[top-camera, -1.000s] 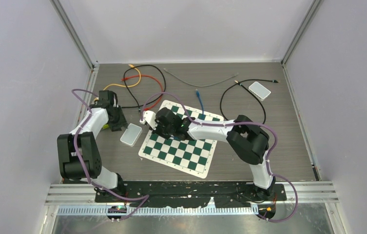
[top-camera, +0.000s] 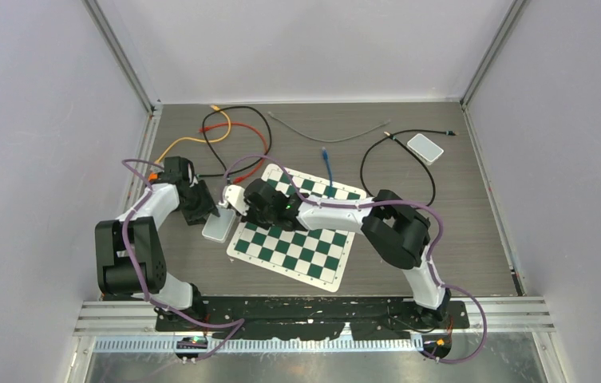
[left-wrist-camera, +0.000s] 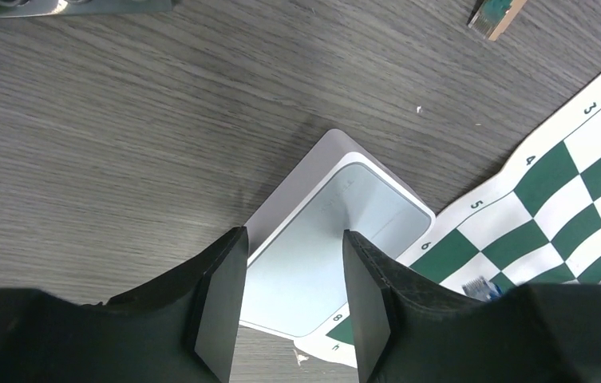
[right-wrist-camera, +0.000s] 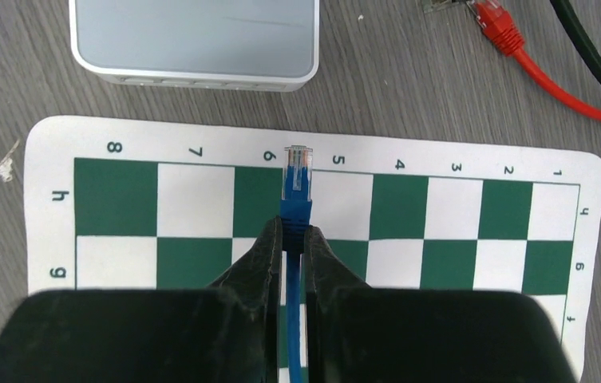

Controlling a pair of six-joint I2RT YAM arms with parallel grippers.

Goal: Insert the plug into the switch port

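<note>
The white switch (top-camera: 219,226) with a grey top lies left of the checkered board. My left gripper stands part open over it; one fingertip is at its side wall, the other overlaps its top, and I cannot tell whether they touch it. A row of slots runs along the switch's (right-wrist-camera: 193,40) near side in the right wrist view. My right gripper is shut on the blue plug (right-wrist-camera: 297,207), whose clear tip points towards the switch, a short gap away. The blue cable trails back between the fingers.
The checkered board (top-camera: 293,254) lies under the right arm. Red (top-camera: 261,136), yellow (top-camera: 189,140) and black (top-camera: 237,106) cables lie at the back left. Another white box (top-camera: 425,148) rests at the back right.
The left gripper has come forward and right over the switch, and the switch has shifted slightly right and towards the front. The right gripper has moved a little left.
</note>
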